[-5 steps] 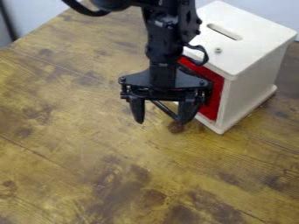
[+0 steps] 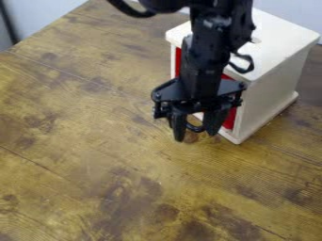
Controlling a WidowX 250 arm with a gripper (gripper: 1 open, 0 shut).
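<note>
The black gripper (image 2: 195, 124) hangs low over the wooden tabletop, in front of a white wooden box (image 2: 272, 85) with a red front (image 2: 229, 117). Its body covers much of that red face, and its fingers point down near the box's lower front edge. Whether anything sits between the fingers I cannot tell.
The wooden surface (image 2: 88, 160) is clear to the left and in front. A white wall stands behind the box at the top right, and a grey edge shows at the top left.
The gripper has shifted right and turned, now nearer the box and covering more of its top. Its fingers appear closer together than before.
</note>
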